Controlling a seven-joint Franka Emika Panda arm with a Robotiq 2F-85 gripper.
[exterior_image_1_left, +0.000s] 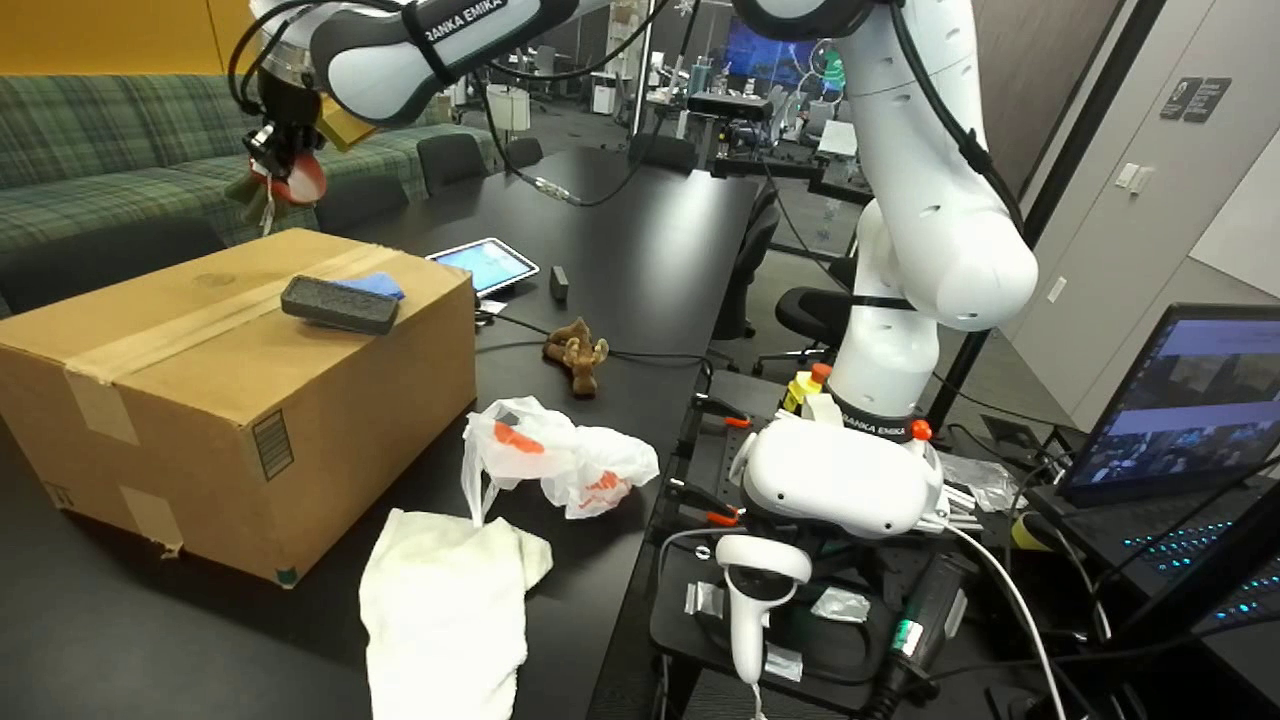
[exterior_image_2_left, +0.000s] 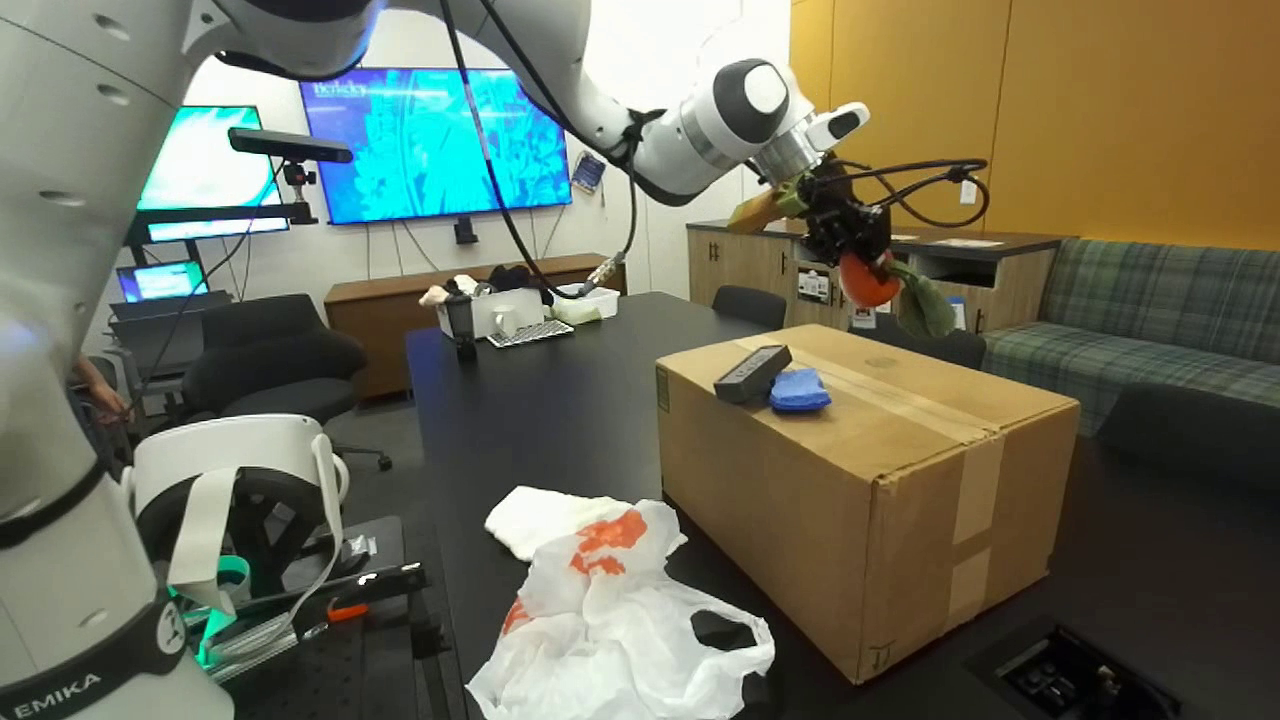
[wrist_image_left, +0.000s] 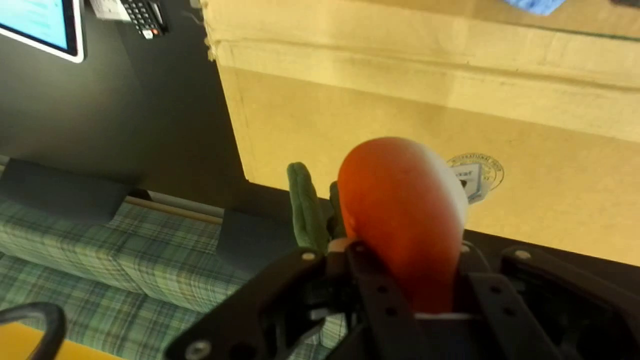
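Observation:
My gripper is shut on a plush toy (wrist_image_left: 399, 204), round and orange-red with a white side and green leaf-like parts (wrist_image_left: 304, 204). In the second exterior view the toy (exterior_image_2_left: 866, 282) hangs below the gripper (exterior_image_2_left: 854, 246), above the far part of the cardboard box (exterior_image_2_left: 768, 480) and clear of its top. A white tag (wrist_image_left: 471, 180) dangles from the toy over the box. On the box lie a dark grey eraser (exterior_image_1_left: 339, 304) and a blue cloth (exterior_image_2_left: 798, 390), side by side.
On the black table near the box are a white plastic bag (exterior_image_1_left: 558, 456), a white towel (exterior_image_1_left: 450, 612), a brown plush animal (exterior_image_1_left: 578, 354) and a tablet (exterior_image_1_left: 486, 264). A plaid sofa (exterior_image_1_left: 108, 144) stands behind. The far tabletop is mostly clear.

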